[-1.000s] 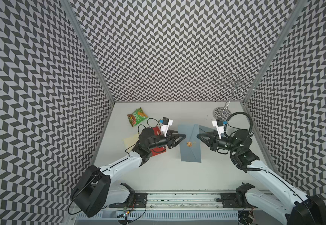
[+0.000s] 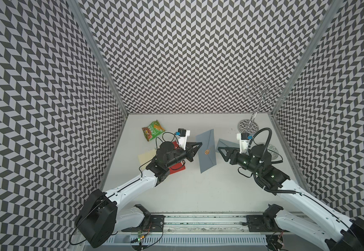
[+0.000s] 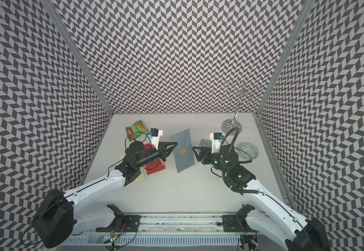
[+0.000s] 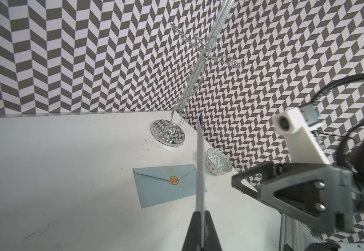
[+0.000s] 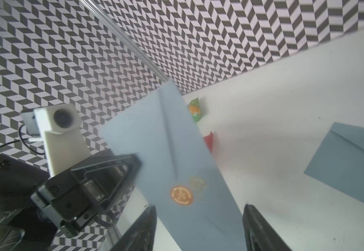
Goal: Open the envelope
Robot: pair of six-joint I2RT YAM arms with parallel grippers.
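Observation:
A blue-grey envelope [image 2: 206,156] with an orange seal hangs in the air between the arms. My left gripper is shut on its edge, and in the left wrist view the envelope stands edge-on between the fingertips. The right wrist view shows the envelope's face [image 5: 156,167], with a long flap line, the orange seal [image 5: 182,195] and a pale patch beside it. My right gripper is part open, with nothing held between its fingers. A small gap separates it from the envelope in the top views.
A second blue envelope [image 4: 161,188] with a seal lies on the table at right. Behind it stands a chrome stand [image 2: 249,125], and to its right a patterned bowl [image 4: 218,162]. A green snack bag [image 2: 153,130], red item [image 2: 177,168] and yellow sheet [image 2: 145,158] lie left. The front table is clear.
My right gripper has opened and come away from the envelope. The held envelope has tilted and moved slightly up in the view. The left gripper has moved toward the back and a little to the left.

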